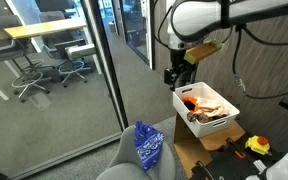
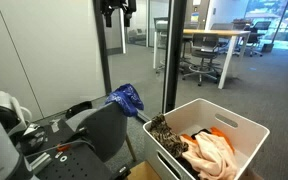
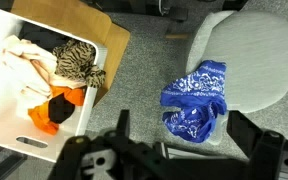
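Observation:
A crumpled blue cloth (image 3: 196, 100) hangs over the edge of a grey chair (image 3: 259, 60); exterior view 2 shows the same blue cloth (image 2: 127, 98) on the chair (image 2: 106, 132). My gripper is high above the floor and stands open, its dark fingers wide apart with nothing held. In the wrist view the cloth lies below and ahead of the gap, well away from the fingers. From exterior view 1, the gripper (image 1: 173, 78) hangs between the chair and a white box (image 1: 222, 126).
Inside the white box (image 2: 246, 125) lie a leopard-print cloth (image 2: 167, 135), a pale pink cloth (image 2: 212, 158) and an orange cloth (image 3: 56, 108). A wooden surface (image 1: 187, 150) runs beside the box. A dark post (image 2: 173, 60) stands behind. Grey floor shows between box and chair.

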